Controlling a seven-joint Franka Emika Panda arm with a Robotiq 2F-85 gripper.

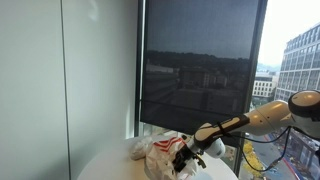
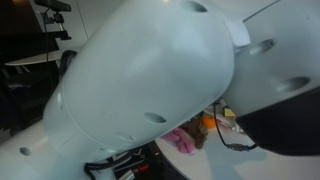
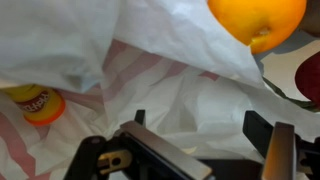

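Observation:
In the wrist view my gripper is open over a white plastic bag (image 3: 190, 97) with faint red stripes, and only bag film shows between its fingers. A round orange thing (image 3: 262, 18) rests at the top of that view, partly under a fold of film. On the left lies a small tub with a yellow label and an orange end (image 3: 38, 103). From exterior view 1, the gripper (image 1: 183, 158) is down at the red-and-white bag (image 1: 162, 158) on the round white table (image 1: 110, 165).
A dark red round thing (image 3: 311, 78) is cut off at the wrist view's right edge. In exterior view 2 the arm (image 2: 150, 70) blocks most of the scene; pink cloth (image 2: 180, 140) and an orange item (image 2: 210, 122) show beyond. The table's left part looks clear.

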